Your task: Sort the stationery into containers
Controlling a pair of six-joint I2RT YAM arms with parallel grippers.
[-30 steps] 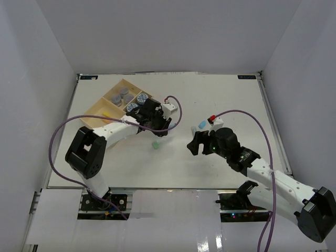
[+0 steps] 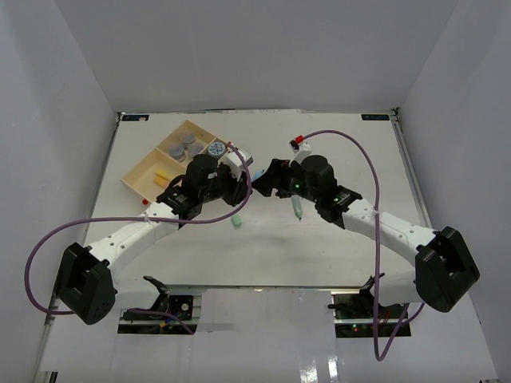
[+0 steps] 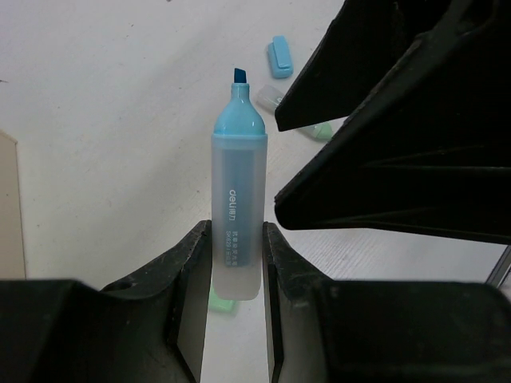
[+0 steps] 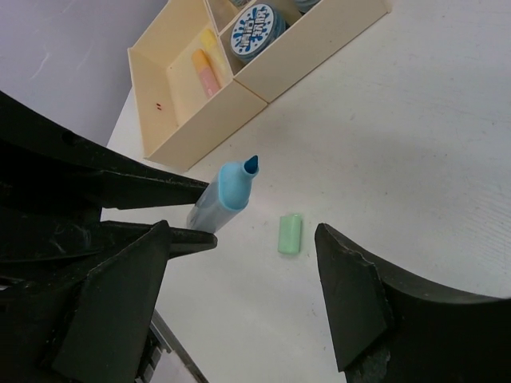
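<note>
A light blue highlighter (image 3: pixel 238 191) stands upright in my left gripper, which is shut on its lower body. My right gripper is part open just to the right of the highlighter's upper part, its dark fingers close beside it, not visibly touching it. In the right wrist view the highlighter (image 4: pixel 219 199) shows beyond the left gripper's fingers. A green piece (image 4: pixel 289 234) lies on the table below. A small blue piece (image 3: pixel 279 56) and a green-capped pen (image 3: pixel 318 130) lie farther right.
The divided organizer (image 4: pixel 200 128) at the back left holds round tins (image 4: pixel 254 36) and yellow and pink sticks (image 4: pixel 206 76). The back middle and front of the table are mostly clear.
My right gripper has moved left and toward the back, up to the held highlighter. My left gripper has shifted slightly left with the highlighter.
</note>
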